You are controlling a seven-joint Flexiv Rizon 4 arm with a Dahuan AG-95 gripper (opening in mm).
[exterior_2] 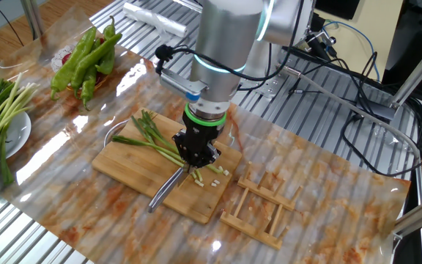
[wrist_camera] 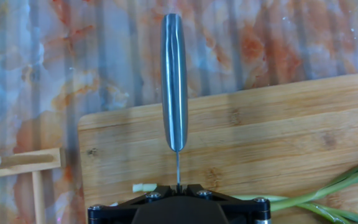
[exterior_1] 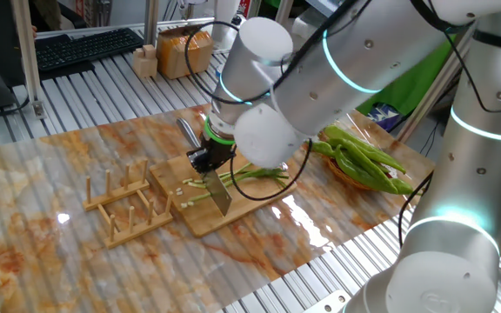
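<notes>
A cleaver with a silver handle [wrist_camera: 174,81] is held by my gripper, which is shut on it where handle meets blade. In exterior view 1 its broad blade [exterior_1: 218,195] hangs down over the wooden cutting board [exterior_1: 200,228], among green onion stalks [exterior_1: 259,173]. Whether the blade's edge touches the board cannot be told. Small white cut pieces lie near the board's left end in that view. In exterior view 2 the gripper [exterior_2: 190,163] hides the blade, and the handle [exterior_2: 165,192] sticks out toward the board's edge.
A wooden peg rack [exterior_1: 129,213] stands close beside the board. Across the board from it, a basket of green peppers [exterior_1: 359,165] sits on the table. A white plate [exterior_2: 19,136] with more green onions is at the left in exterior view 2. The marbled table's front is clear.
</notes>
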